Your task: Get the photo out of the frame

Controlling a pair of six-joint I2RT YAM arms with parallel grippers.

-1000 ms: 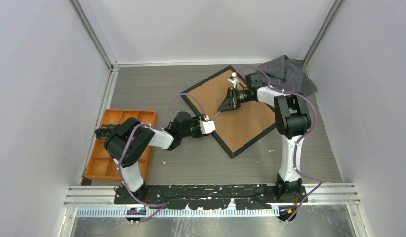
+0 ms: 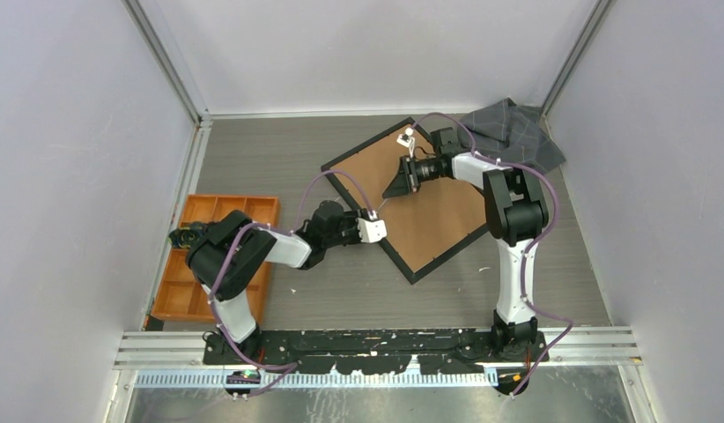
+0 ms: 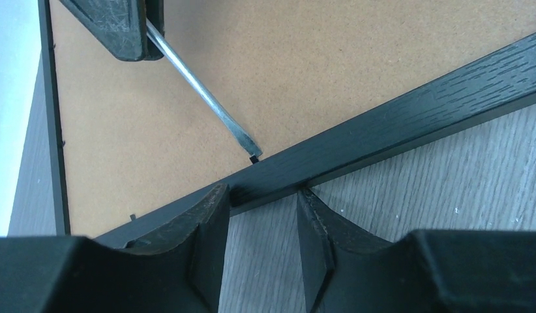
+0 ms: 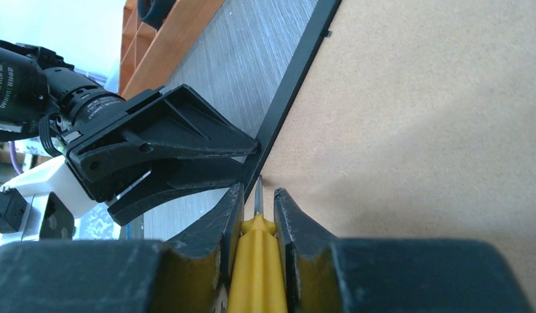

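The photo frame lies back up, its brown backboard [image 2: 438,220] inside a black rim [image 3: 415,127]. My left gripper is shut on the near-left side of that rim. My right gripper is shut on a screwdriver with a yellow handle; in the left wrist view its metal shaft [image 3: 203,91] reaches down to a small dark tab [image 3: 254,159] at the rim's inner edge. No photo is visible.
An orange compartment tray [image 2: 178,295] stands at the left. A dark grey cloth [image 2: 508,132] lies at the back right, beside the frame. Bare table shows at the front.
My right gripper and arm have shifted slightly left with the screwdriver. My left gripper looks almost unmoved at the frame's edge.
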